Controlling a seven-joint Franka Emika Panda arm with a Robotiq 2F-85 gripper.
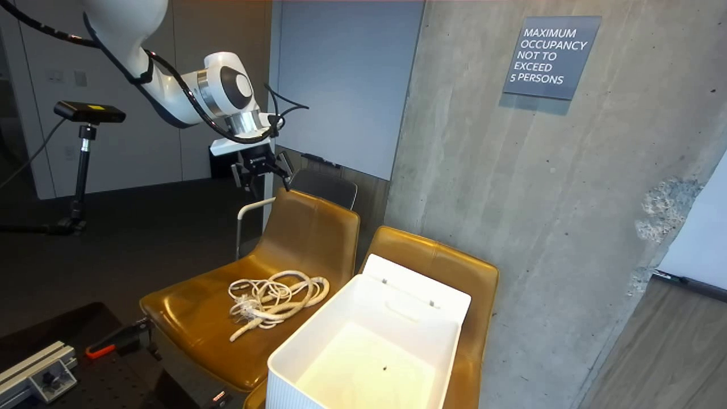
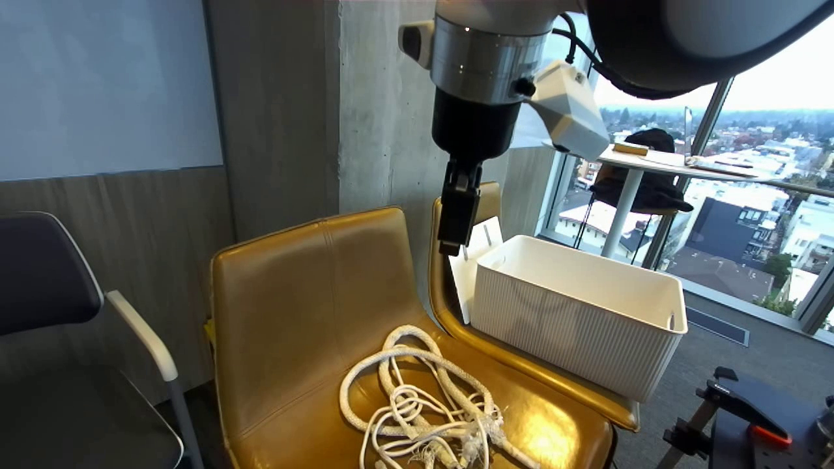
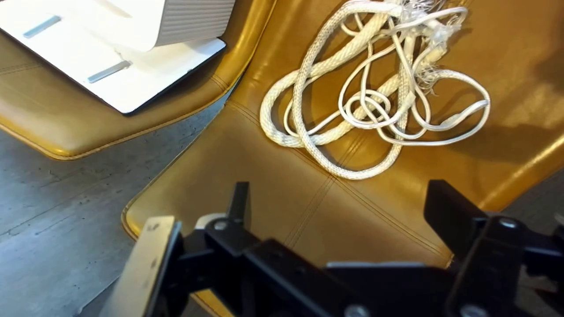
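Note:
A tangled bundle of white rope point(image 1: 278, 300) lies loosely coiled on the seat of the tan chair point(image 1: 197, 300). In the wrist view the rope point(image 3: 351, 170) is spread beyond the fingertips, with frayed ends at the top. My gripper is open, its fingers wide apart and nothing between them. It hangs well above the seat, near the top of the chair's backrest in the first exterior view. The second exterior view has the gripper point(image 2: 455, 249) side-on, over the rope's far side, so its opening is hidden there.
On the neighbouring tan chair stands an empty white bin point(image 2: 575, 324), its lid point(image 1: 417, 286) upright behind it. A dark table with a clamp point(image 1: 119, 338) fills the near left. A dark armchair point(image 2: 47, 270) stands beyond the rope's chair.

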